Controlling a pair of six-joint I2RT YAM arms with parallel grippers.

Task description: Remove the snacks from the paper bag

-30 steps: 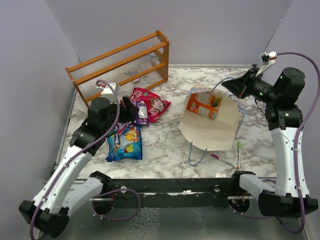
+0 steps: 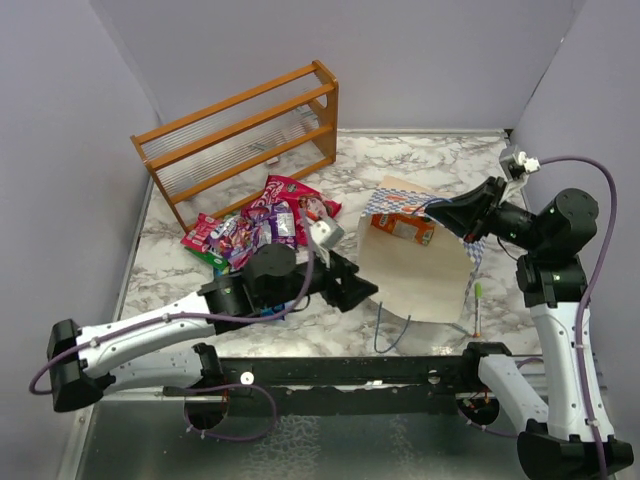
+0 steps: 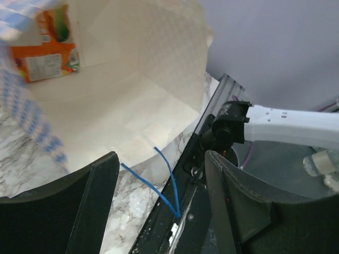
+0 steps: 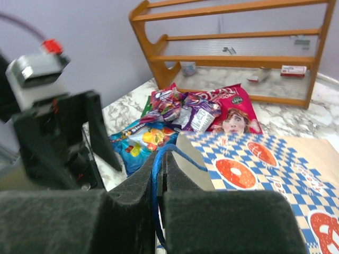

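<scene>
The paper bag (image 2: 415,280) lies on its side, mouth toward the front, with an orange snack pack (image 2: 405,227) inside, also in the left wrist view (image 3: 45,63). My right gripper (image 2: 440,210) is shut on the bag's blue handle (image 4: 159,161) at its checked top edge. My left gripper (image 2: 355,290) stands open at the bag's left front, facing into it, nothing between its fingers; the loose front handle (image 3: 172,185) shows beyond them. Several snack bags (image 4: 233,114) lie in a pile at left.
A wooden rack (image 2: 235,135) stands at the back left. Pens (image 2: 478,310) lie right of the bag. Walls enclose the table (image 2: 170,310) at back and sides.
My left arm has swung right and forward from the snack pile to the bag. My right gripper has come lower; the bag's opening has spread toward the front.
</scene>
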